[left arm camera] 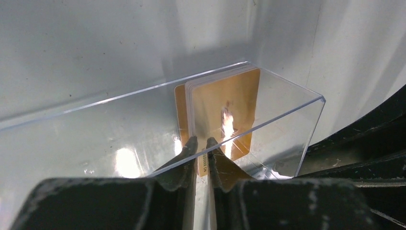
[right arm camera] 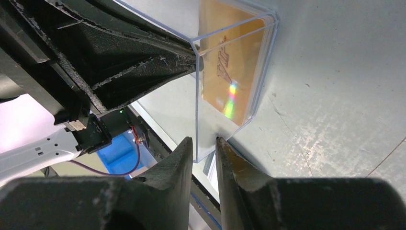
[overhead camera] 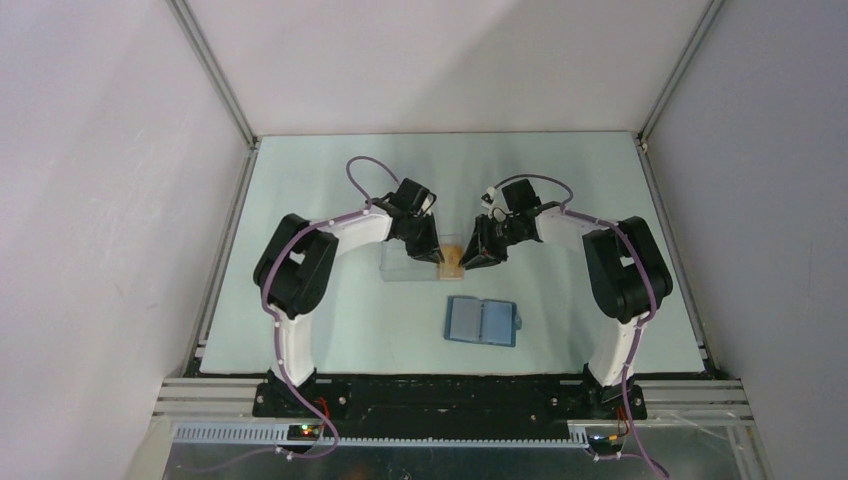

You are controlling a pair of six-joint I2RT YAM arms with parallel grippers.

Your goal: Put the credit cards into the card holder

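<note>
A stack of gold cards [left arm camera: 239, 96] stands at one end of a clear plastic box [overhead camera: 405, 270], in the middle of the table. My left gripper is at the box with its tips apart by the lower edge of the cards. My right gripper is at the outer end of the same box, fingers part open around the corner of its clear wall, close to the cards [right arm camera: 234, 72]. An open blue card holder [overhead camera: 480, 320] lies on the table below the box in the top view.
Side walls and a back wall enclose the table. The table [overhead camera: 310, 170] is clear at the back and along the front edge apart from the card holder.
</note>
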